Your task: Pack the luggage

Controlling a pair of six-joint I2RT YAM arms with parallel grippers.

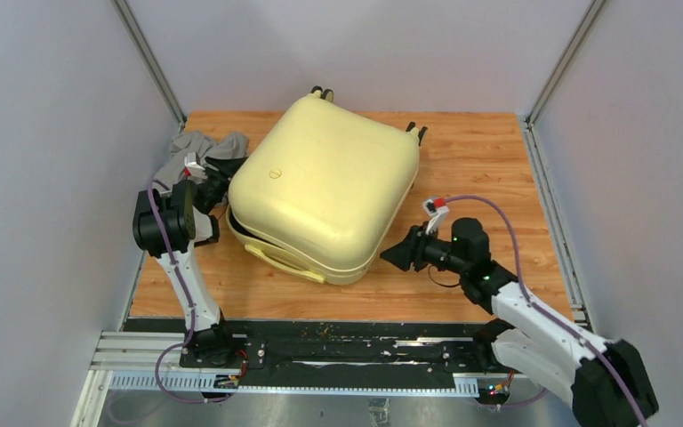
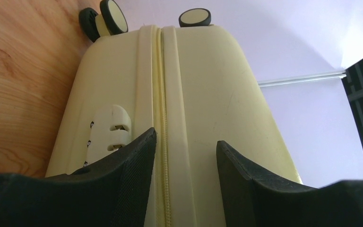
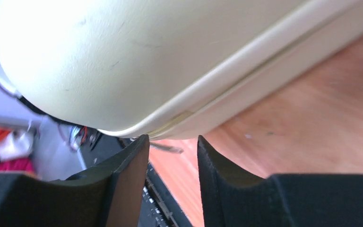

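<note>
A pale yellow suitcase (image 1: 325, 182) lies turned at an angle on the wooden table, its lid down but a dark gap showing along the front left edge. My left gripper is part open at its left side, facing the zip seam (image 2: 164, 118) and the latch block (image 2: 111, 130), with nothing visibly held. By the front right corner, my right gripper has its fingers apart and empty, just off the case in the top view. The suitcase's handle (image 1: 285, 265) runs along the front edge.
Grey cloth (image 1: 197, 151) lies at the back left, behind the left arm. Bare table (image 1: 480, 160) stretches to the right of the case. Wheels (image 1: 418, 132) stick out at the suitcase's far end.
</note>
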